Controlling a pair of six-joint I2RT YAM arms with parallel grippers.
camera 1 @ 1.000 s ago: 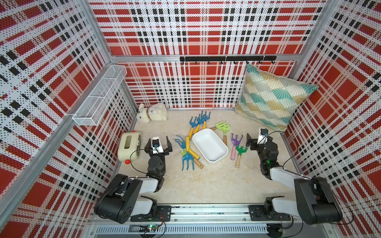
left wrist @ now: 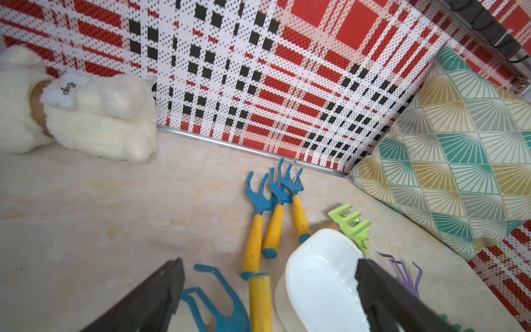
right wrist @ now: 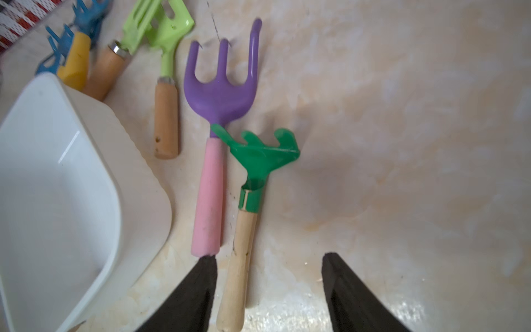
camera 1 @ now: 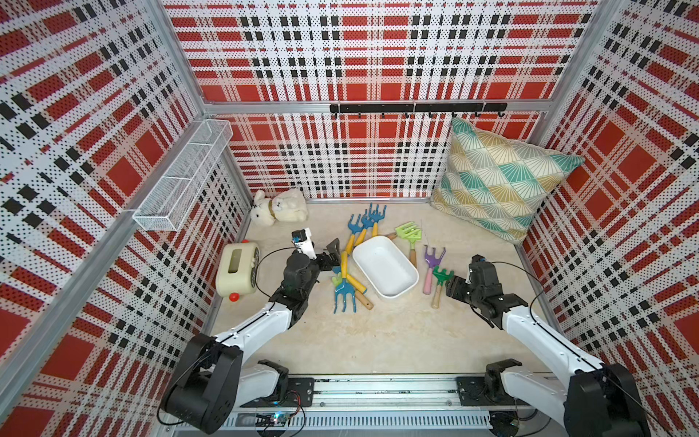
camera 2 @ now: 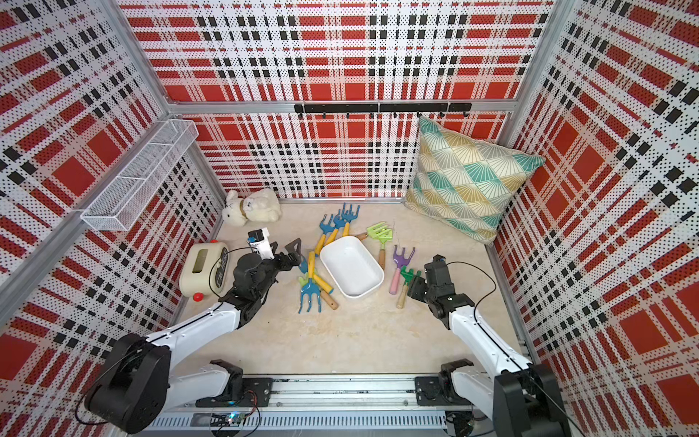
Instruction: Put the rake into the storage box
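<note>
The white storage box (camera 1: 386,266) stands empty at mid-table. Right of it lie a purple rake with a pink handle (right wrist: 208,193) and a small green rake (right wrist: 260,157) with a wooden handle, close beside each other. My right gripper is at the right of the green rake, partly open; in the right wrist view that rake's handle runs between the fingertips, apparently below them. Several blue rakes with yellow handles (left wrist: 254,238) lie left of and behind the box. My left gripper stands open over the left group, nothing held.
Light-green rakes (right wrist: 166,49) lie behind the box. A patterned cushion (camera 1: 502,178) leans at the back right, a white plush toy (camera 1: 280,207) lies at the back left, and a cream toaster-like thing (camera 1: 237,268) stands at the left. The front of the table is clear.
My left gripper has moved right and inward over the blue rakes. The right arm has turned and come forward, its gripper now close to the green rake. The rakes and box have stayed put.
</note>
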